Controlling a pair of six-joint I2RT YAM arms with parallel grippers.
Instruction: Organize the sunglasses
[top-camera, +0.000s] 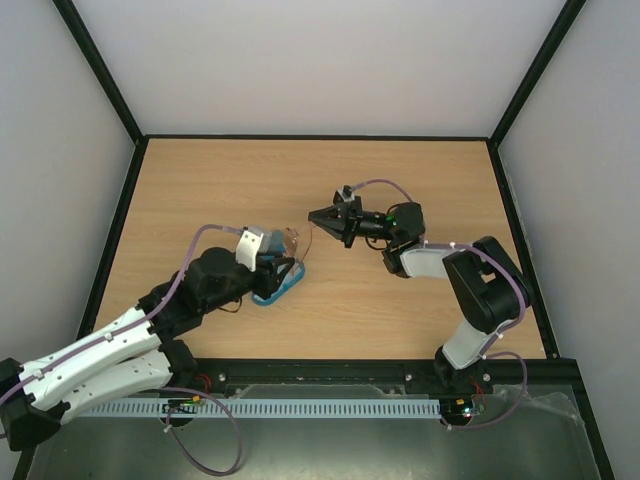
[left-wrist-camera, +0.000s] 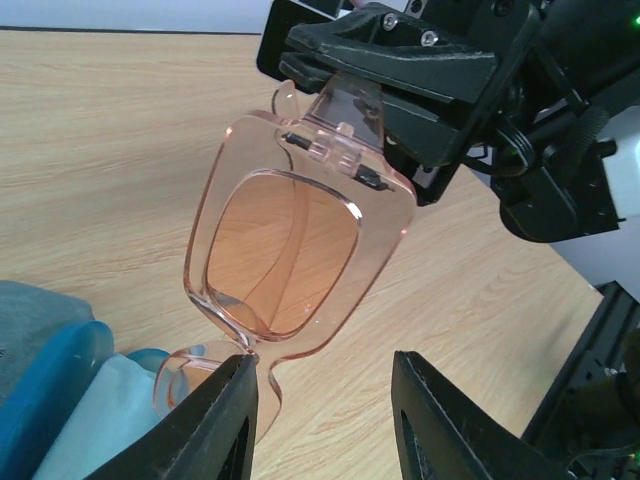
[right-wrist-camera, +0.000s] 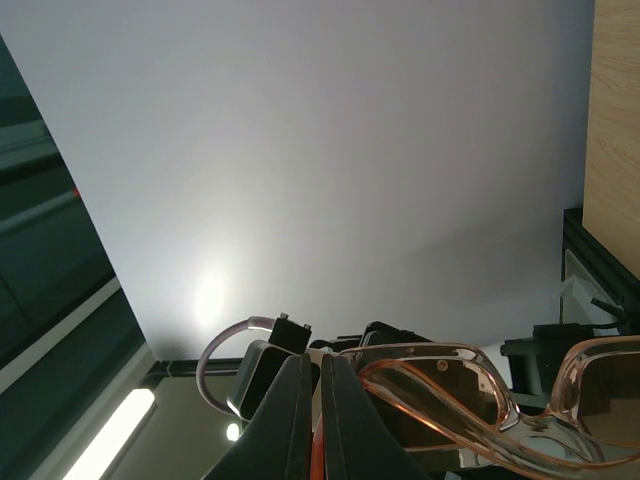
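Note:
Pink clear-framed sunglasses (left-wrist-camera: 337, 215) hang tilted in the air in the left wrist view, one lens high and the other low. My right gripper (top-camera: 312, 218) is shut on them at the upper hinge end; the frame also stretches across the lower right wrist view. My left gripper is open below them, its fingers apart and the lower lens close to its left finger (left-wrist-camera: 235, 410). A blue glasses case (top-camera: 283, 287) lies on the table under the left gripper, partly hidden by it.
The wooden table (top-camera: 220, 180) is clear at the back and to the right. White walls (top-camera: 320, 70) enclose it. Both arms reach close together over the middle, above the case.

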